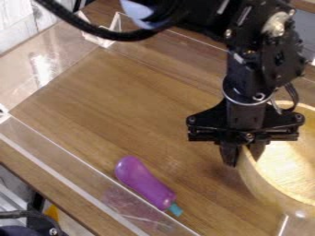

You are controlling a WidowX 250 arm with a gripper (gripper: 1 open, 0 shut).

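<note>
My black gripper [242, 146] is at the right of the view, its fingertips down at the near-left rim of a cream oval bowl [285, 173], shut on that rim. The bowl runs off the right edge of the view. A purple bottle-like object [144, 182] with a teal tip lies on the wooden surface [117, 101] to the lower left of the gripper, apart from it.
A clear plastic edge runs along the left side of the wooden surface [50, 157]. A white wire item [110, 29] sits at the upper left. The middle of the surface is bare.
</note>
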